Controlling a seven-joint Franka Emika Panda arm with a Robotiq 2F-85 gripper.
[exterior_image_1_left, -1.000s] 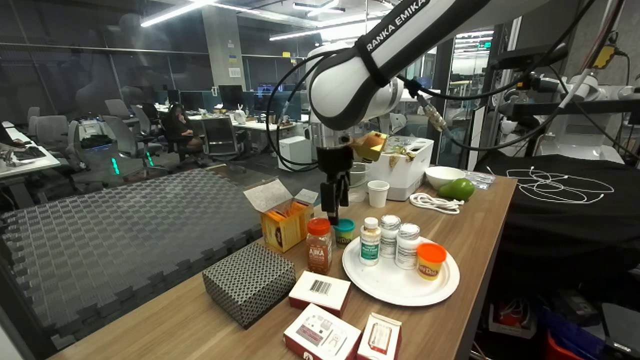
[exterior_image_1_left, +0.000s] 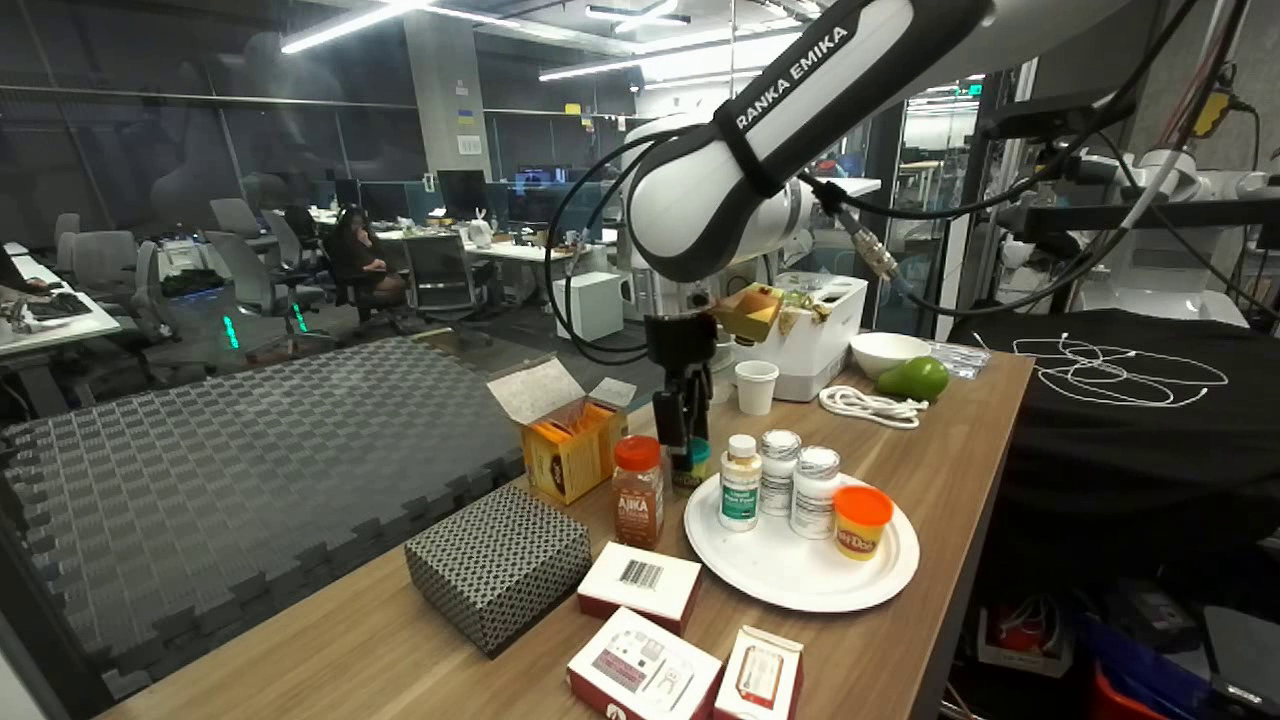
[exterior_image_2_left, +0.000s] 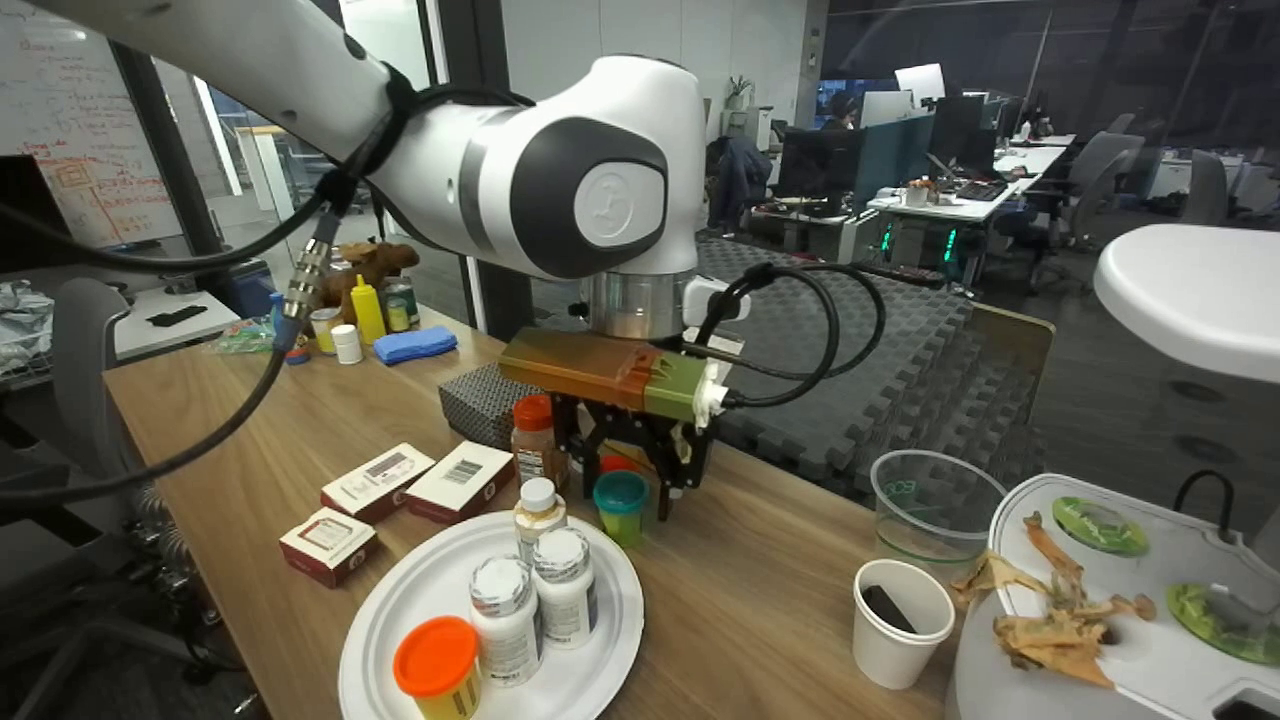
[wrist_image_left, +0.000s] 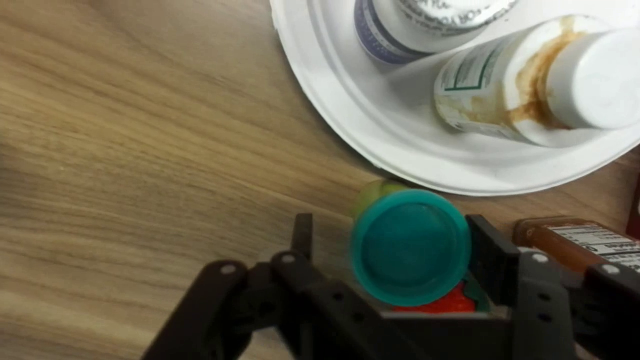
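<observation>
A small Play-Doh tub with a teal lid (wrist_image_left: 411, 247) and a yellow-green body (exterior_image_2_left: 620, 528) stands upright on the table, just off the plate's rim. My gripper points down around it, its fingers part open. In the wrist view the lid sits close to the right finger (wrist_image_left: 489, 249), while a clear gap separates it from the left finger (wrist_image_left: 301, 234). Whether the right finger touches the lid I cannot tell. From the side, the gripper (exterior_image_1_left: 680, 450) partly hides the tub.
Beside the tub, the white plate (exterior_image_1_left: 780, 582) carries several bottles and an orange-lidded tub (exterior_image_1_left: 861, 522). A red-lidded spice jar (exterior_image_1_left: 638, 492) stands close on the other side. Behind are an opened tea box (exterior_image_1_left: 573, 456) and a paper cup (exterior_image_2_left: 900, 624). Bare table lies between tub and cup.
The arm has come down and slightly to the right in exterior view 1. The fingers, above and behind the teal-lidded tub before, are now at its height. The tub stands where it stood.
</observation>
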